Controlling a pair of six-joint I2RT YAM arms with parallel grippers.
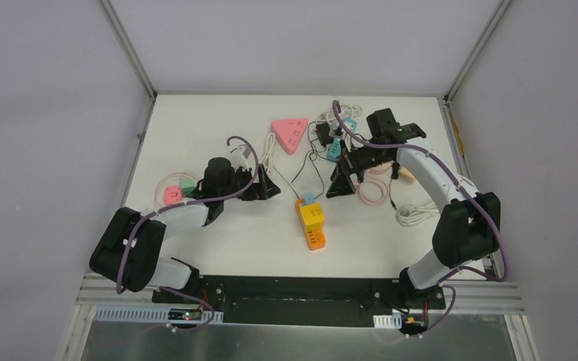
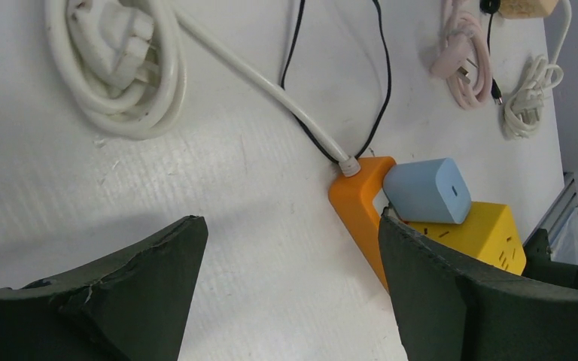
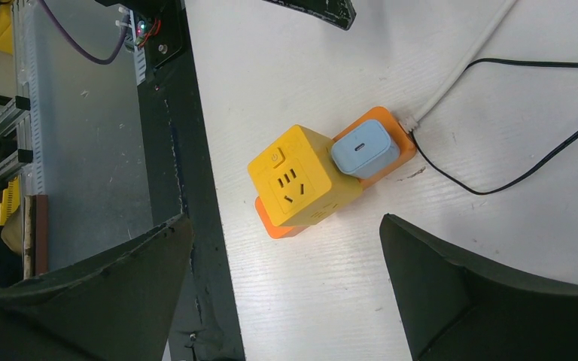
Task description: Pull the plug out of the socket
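Note:
An orange power strip (image 1: 316, 241) lies at the middle of the table, with a white cable running from its far end. Plugged onto it are a yellow cube socket (image 1: 312, 216) and, beside that, a small light-blue charger plug (image 3: 363, 148) with a port on its face. To the left of the strip, my left gripper (image 1: 275, 189) hangs with its fingers apart and nothing between them; the strip is partly hidden behind one finger (image 2: 451, 293) in the left wrist view. My right gripper (image 1: 339, 189) stands open just behind and right of the strip, holding nothing.
A coiled white cable (image 2: 120, 68) with a plug lies behind the left gripper. At the back are a pink triangular socket (image 1: 290, 134) and a black adapter (image 1: 323, 134). A pink coiled cable (image 1: 373, 191) lies on the right. Table in front of the strip is clear.

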